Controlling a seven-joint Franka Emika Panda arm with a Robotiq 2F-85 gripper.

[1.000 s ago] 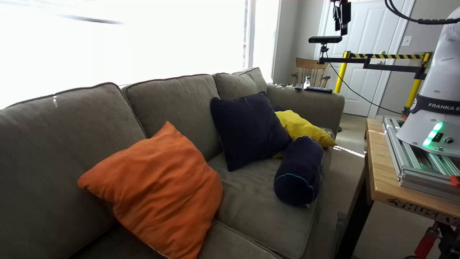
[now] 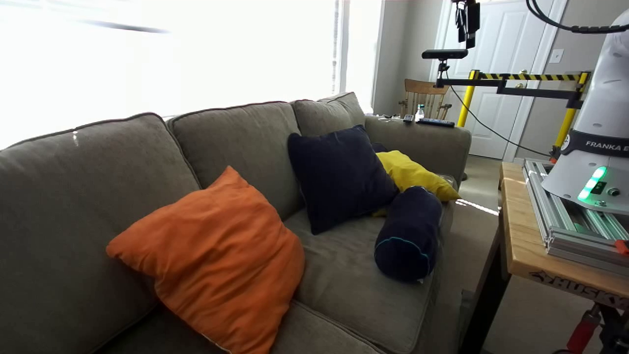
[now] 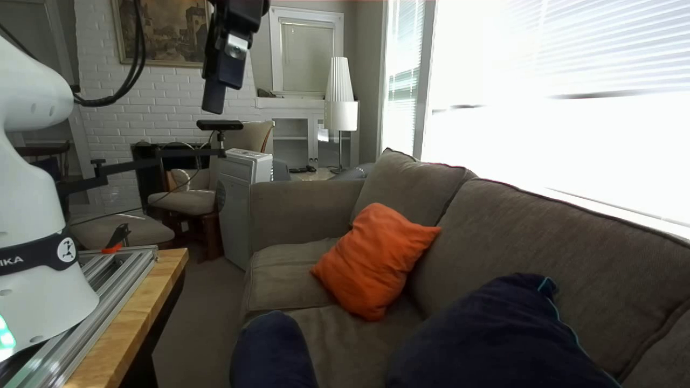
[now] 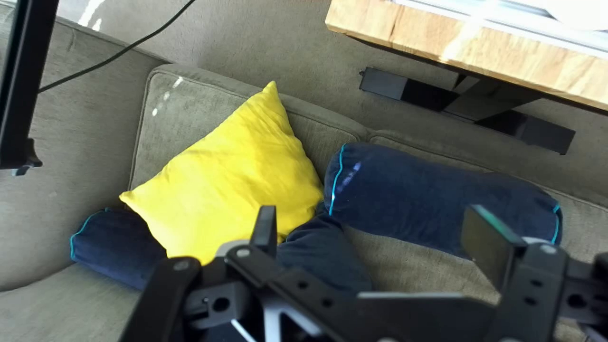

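High above the couch hangs my gripper, its two fingers wide apart with nothing between them. An orange pillow (image 2: 218, 253) leans on the couch's backrest. Further along, a square navy pillow (image 2: 342, 177) rests against the back cushions. A navy bolster (image 2: 410, 236) lies near the seat's front edge. Beside it is a yellow pillow (image 4: 228, 171), flat on the seat by the armrest in the wrist view. A second navy bolster (image 4: 114, 245) shows in the corner, partly covered by the yellow pillow and my gripper.
A wooden bench (image 2: 530, 236) carrying the arm's base stands across a narrow floor gap from the couch. A camera (image 2: 445, 54) on a black arm juts out near the armrest (image 2: 418, 138), where remotes and a small bottle sit. Bare seat lies between the orange and navy pillows.
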